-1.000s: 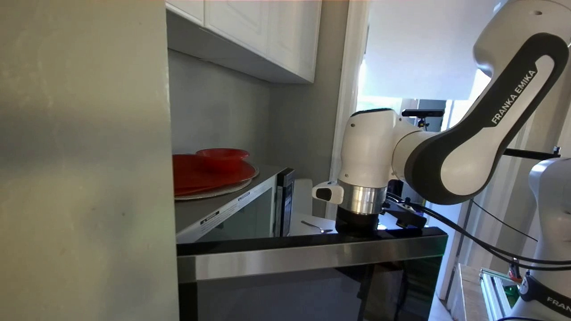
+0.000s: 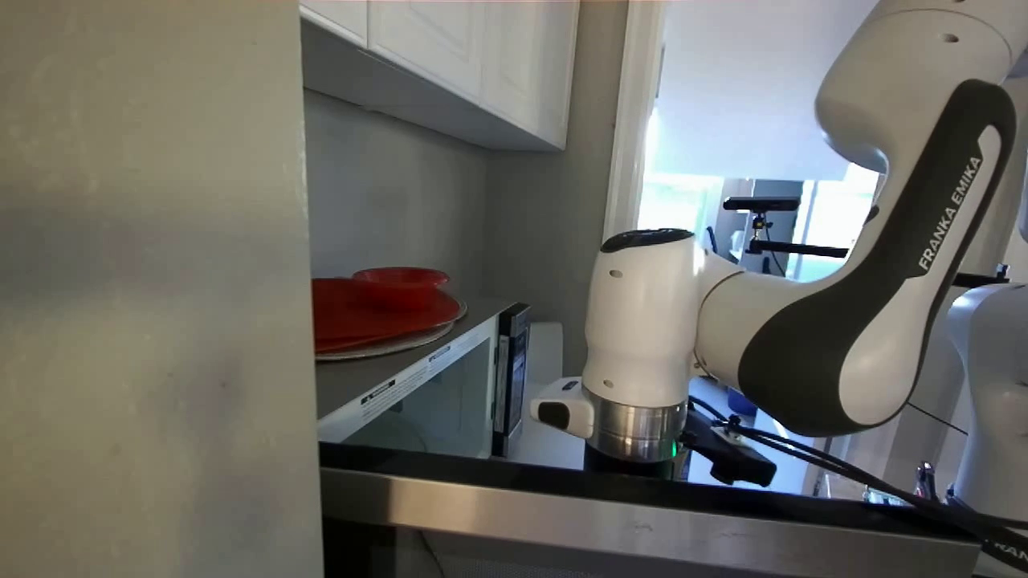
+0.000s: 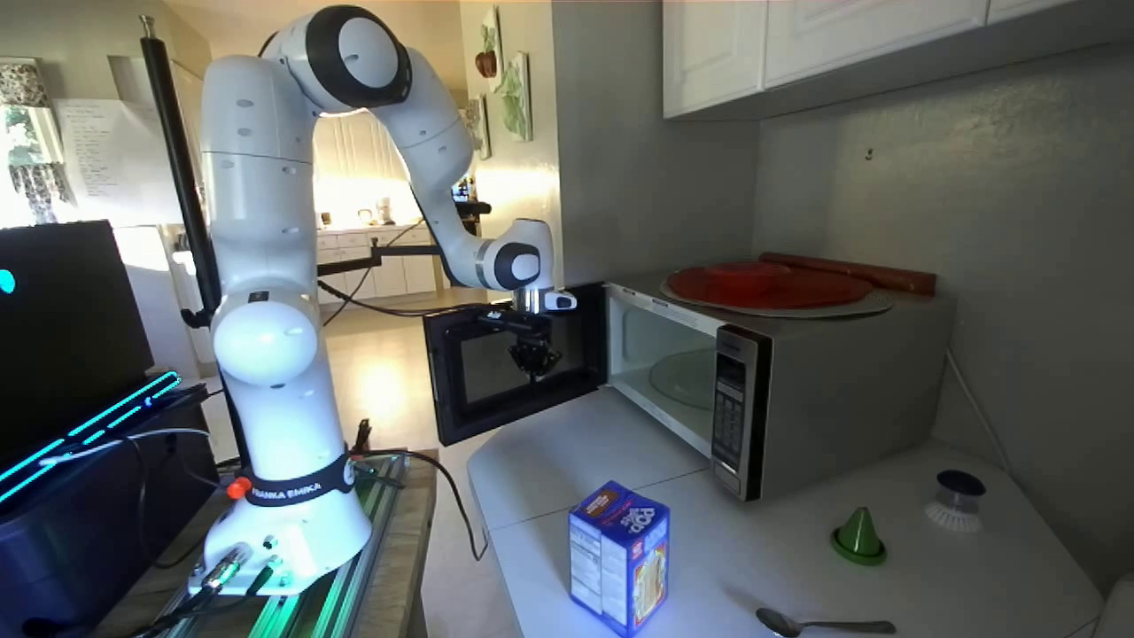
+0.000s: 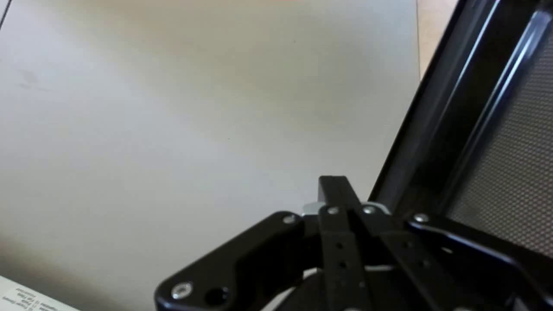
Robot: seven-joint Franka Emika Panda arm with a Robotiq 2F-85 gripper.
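The microwave stands on the counter with its door swung wide. In exterior view 2 my gripper hangs fingers down in front of the door's inner side. The wrist view has the door's black frame close along the right of my gripper. My fingers are together and nothing shows between them. Whether any part of the gripper touches the door cannot be made out. Inside the microwave a glass turntable is visible. From exterior view 1 the fingers are hidden behind the door.
A red plate lies on the microwave's top. A blue box, a green juicer, a brush and a spoon are on the counter. Bare counter lies in front of the microwave opening.
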